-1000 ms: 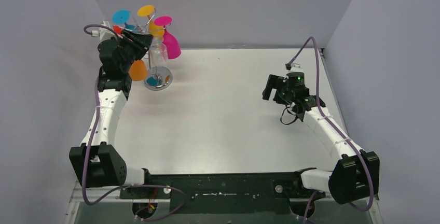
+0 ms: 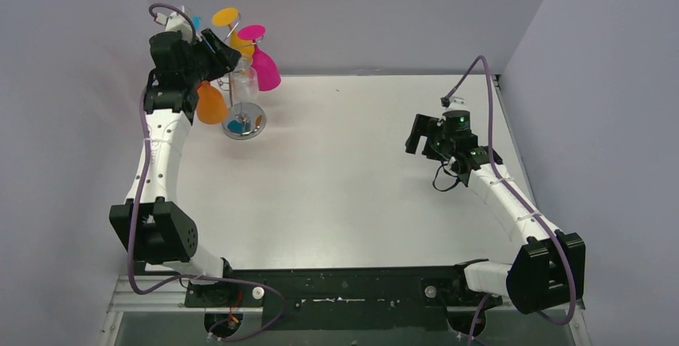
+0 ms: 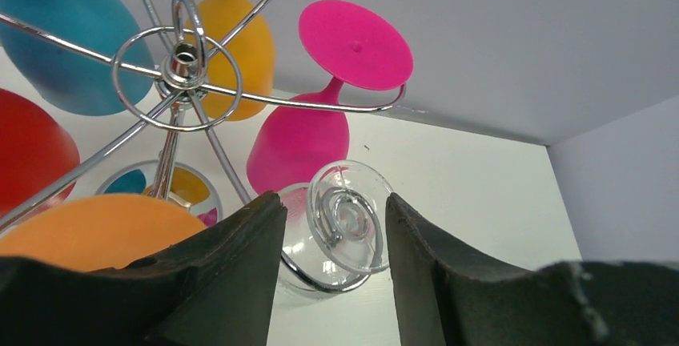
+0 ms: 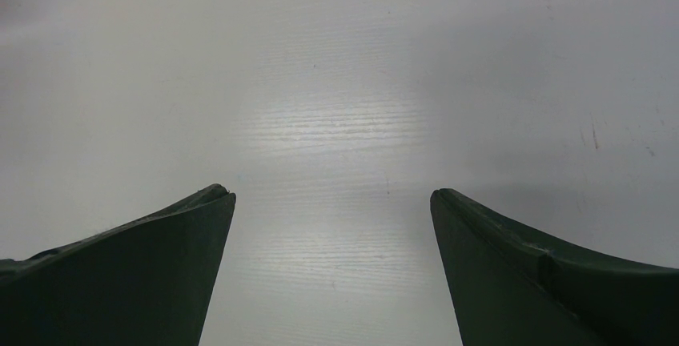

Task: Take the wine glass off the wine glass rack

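Observation:
A clear wine glass [image 3: 349,216] hangs upside down on the metal rack [image 3: 186,74], its round foot facing up in the left wrist view. My left gripper has its fingers apart on either side of that foot; whether they touch it is unclear. From above, the left gripper [image 2: 231,51] covers part of the rack, and the clear bowl [image 2: 245,83] shows just below it. Far to the right, my right gripper is open above bare table, nothing between its fingers.
Other coloured glasses hang close by: pink [image 3: 300,142], yellow [image 3: 238,38], blue [image 3: 72,38], red [image 3: 32,150] and orange [image 3: 96,230]. The rack's round base [image 2: 255,128] stands on the white table [image 2: 344,170], whose middle is clear. A grey wall [image 2: 344,10] rises behind.
My left arm has moved up and tilted over the rack, now hiding most of the blue glass and covering more of the clear glass's top. The right arm looks still.

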